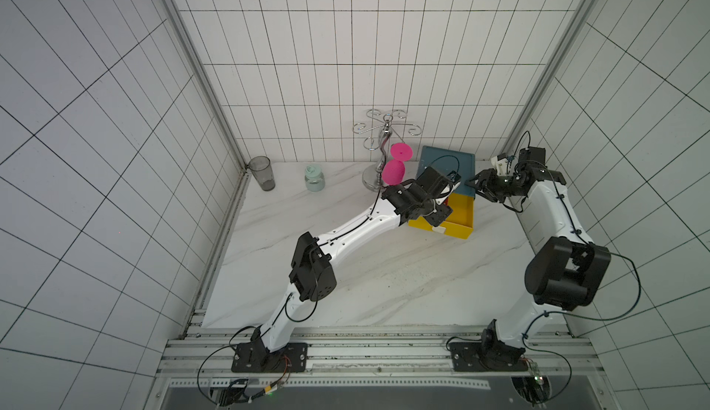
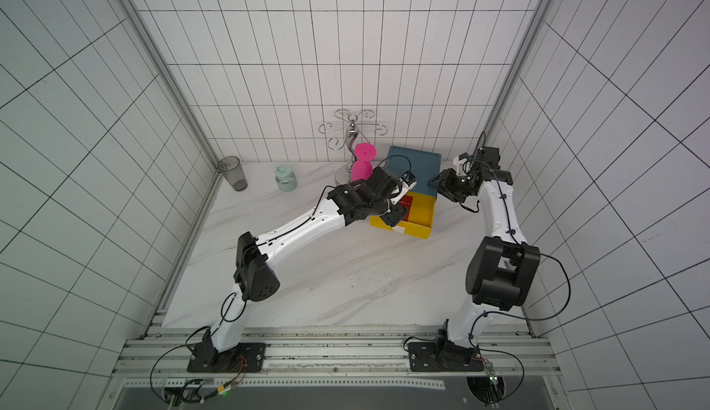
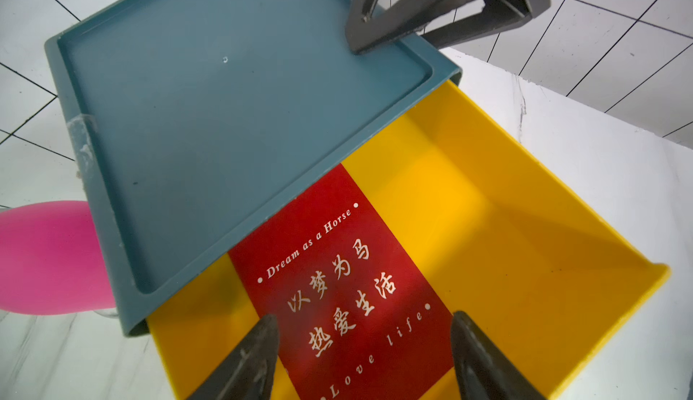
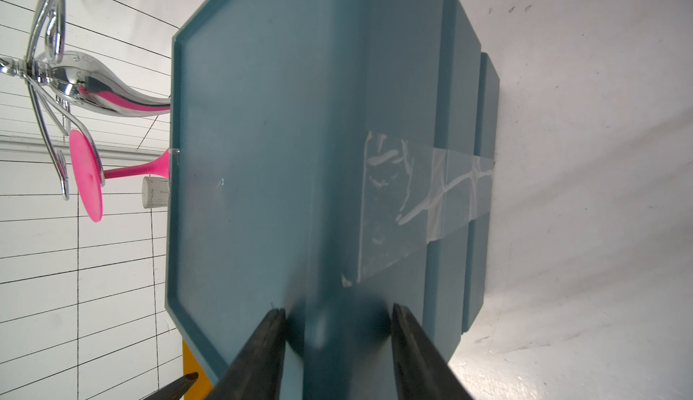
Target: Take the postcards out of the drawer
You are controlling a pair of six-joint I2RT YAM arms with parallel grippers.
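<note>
A red postcard point(image 3: 346, 284) with white lettering lies flat in the yellow drawer point(image 3: 498, 219), its far end hidden under the blue-grey cabinet point(image 3: 216, 111). Whether more cards lie beneath it cannot be told. Above the card's near part, my left gripper is open, a finger on either side and nothing between them. In the top right view a strip of the red card point(image 2: 406, 204) shows beside that gripper. My right gripper is shut on the cabinet's right edge, with the blue-grey body between its fingers.
A silver stand point(image 1: 386, 140) with a pink wine glass point(image 1: 394, 171) stands just left of the cabinet. Farther left are a pale green jar point(image 1: 314, 179) and a dark clear cup point(image 1: 261, 173). The front of the table point(image 1: 399, 284) is clear.
</note>
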